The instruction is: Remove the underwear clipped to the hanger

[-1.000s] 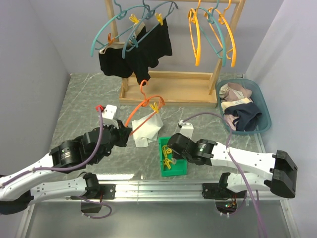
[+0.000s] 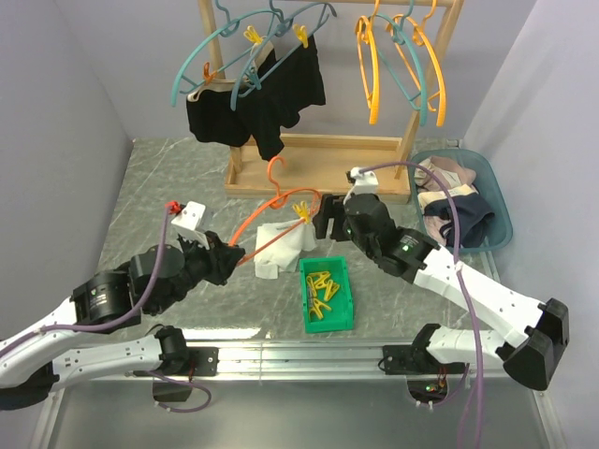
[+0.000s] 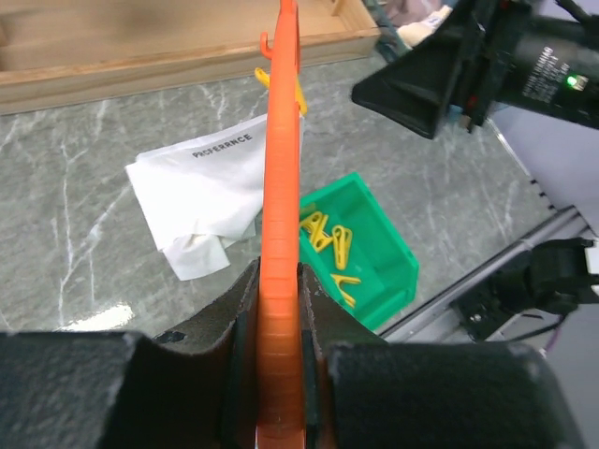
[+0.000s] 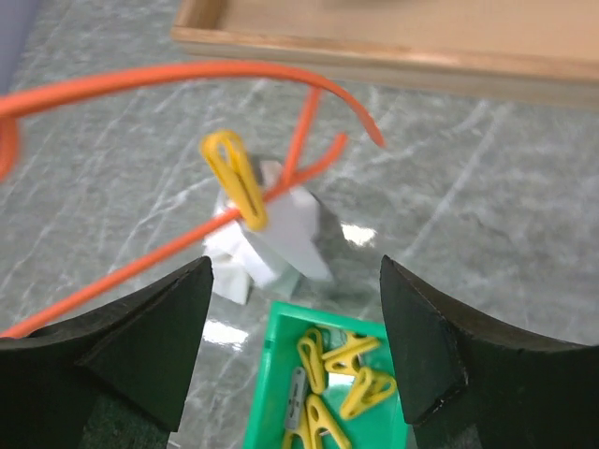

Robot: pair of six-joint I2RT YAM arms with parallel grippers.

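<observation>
My left gripper (image 2: 234,258) is shut on one end of an orange hanger (image 2: 272,203), which it holds in the air. A yellow clip (image 4: 234,178) grips the hanger's lower bar near the far end, and white underwear (image 3: 213,187) hangs there, seen beyond the bar. The cloth's lower part is on the table. My right gripper is open with nothing between its fingers; in the top view it is beside the hanger's free end, to the right of the clip.
A green box (image 2: 328,296) with several yellow clips stands on the table below. Behind is a wooden rack (image 2: 318,166) with several hangers and black garments (image 2: 253,108). A blue-grey basket (image 2: 499,201) of clothes stands at the right. The table's left part is clear.
My right gripper has risen from over the green box toward the back, up to the hanger's free end. The hanger and clip have shifted slightly right and toward the front.
</observation>
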